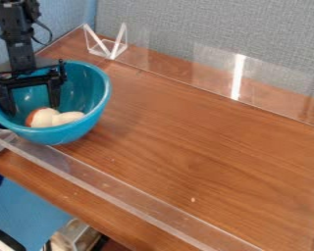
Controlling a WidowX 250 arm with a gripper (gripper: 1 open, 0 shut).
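Observation:
A teal bowl (87, 98) sits at the left end of the wooden table. Pale rounded objects (63, 119), one with a reddish-orange part, lie in the bowl's front part. My black gripper (28, 98) reaches down into the back left of the bowl, open, its fingers above and behind those objects. I cannot tell whether it touches the bowl.
The wooden table (212, 157) is clear to the right. Transparent walls edge it at front and back. A white bracket (107, 44) stands at the back left. Beyond the front left edge is a blue floor.

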